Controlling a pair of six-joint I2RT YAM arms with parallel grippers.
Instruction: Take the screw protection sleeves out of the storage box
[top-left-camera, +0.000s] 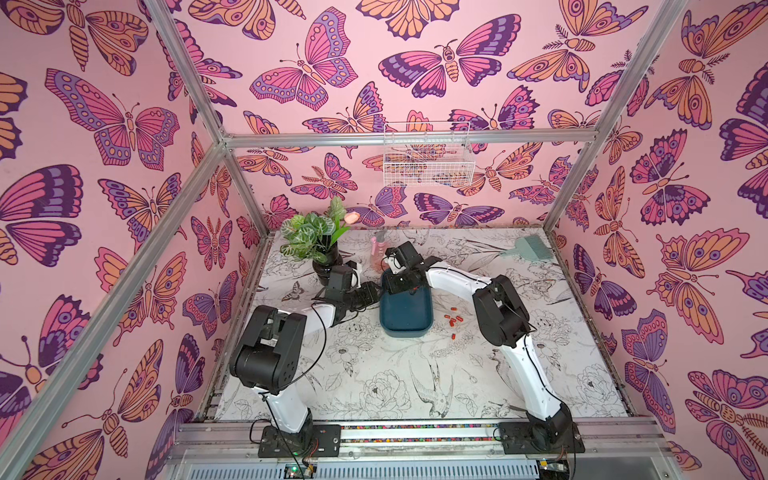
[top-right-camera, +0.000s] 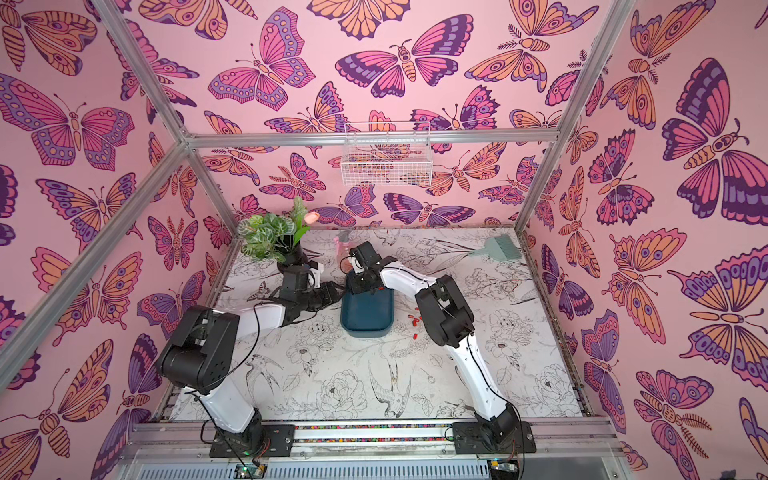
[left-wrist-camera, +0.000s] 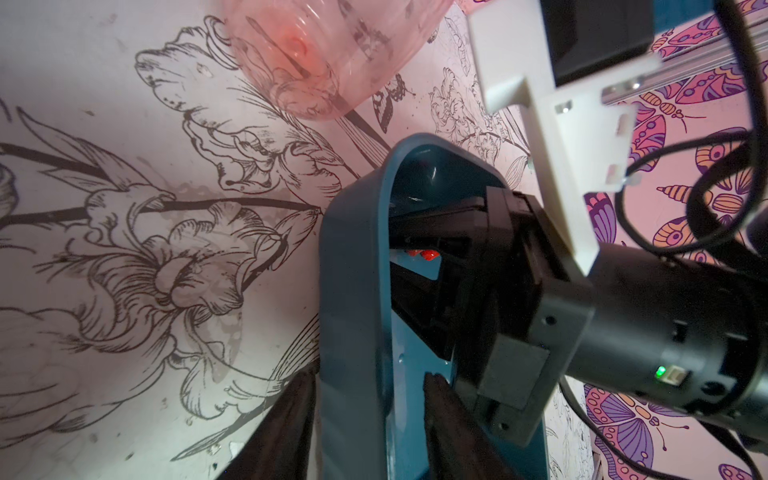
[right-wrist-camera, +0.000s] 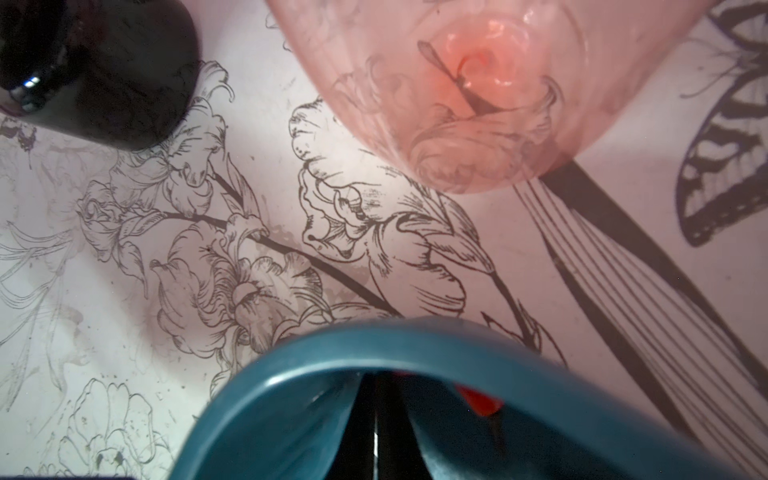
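Observation:
The dark teal storage box (top-left-camera: 406, 320) lies in the middle of the table. In the left wrist view, red sleeves (left-wrist-camera: 429, 255) show inside it; the right wrist view shows one (right-wrist-camera: 480, 400) just below the rim (right-wrist-camera: 416, 344). My right gripper reaches down into the box's back end, shut; whether anything thin is between its fingers is hidden. My left gripper is part open, its fingers either side of the box's left wall. Several red sleeves (top-left-camera: 453, 318) lie loose on the table to the right of the box.
A potted plant (top-left-camera: 312, 236) stands behind my left gripper. A translucent pink bottle (left-wrist-camera: 320, 48) stands just beyond the box. A pale green object (top-left-camera: 528, 248) lies at the back right. The front of the table is clear.

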